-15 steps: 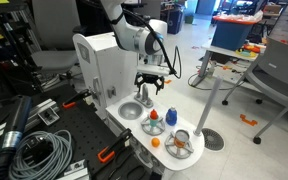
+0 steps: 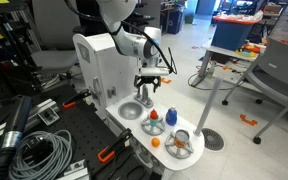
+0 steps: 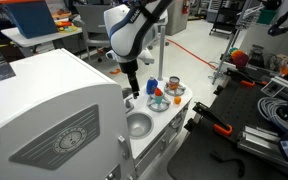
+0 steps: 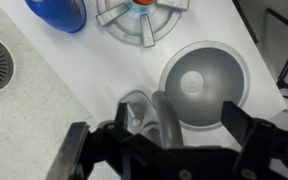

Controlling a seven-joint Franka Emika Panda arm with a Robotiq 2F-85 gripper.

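Note:
My gripper [image 2: 153, 79] hangs over the back edge of a white toy kitchen counter, close to a grey faucet [image 2: 145, 92]. In the wrist view the gripper is open, its two dark fingers [image 4: 108, 141] wide apart. The curved faucet spout [image 4: 167, 116] shows in the space between them; contact cannot be made out. Beside it is the round grey sink bowl [image 4: 205, 83]. A blue bottle [image 4: 61, 12] stands past the faucet. In exterior view 2 the gripper [image 3: 133, 84] is above the counter behind the sink [image 3: 139, 125].
On one burner sits a red object [image 2: 153, 114]; a metal pot [image 2: 181, 137] is on the other. An orange ball [image 2: 155, 141] lies near the front edge. The blue bottle [image 2: 171, 115] stands behind the burners. A white box wall [image 2: 96, 65] borders the sink side.
The arm has shifted slightly to the left in exterior view 1. The faucet, bottle, pot and other counter objects look unmoved.

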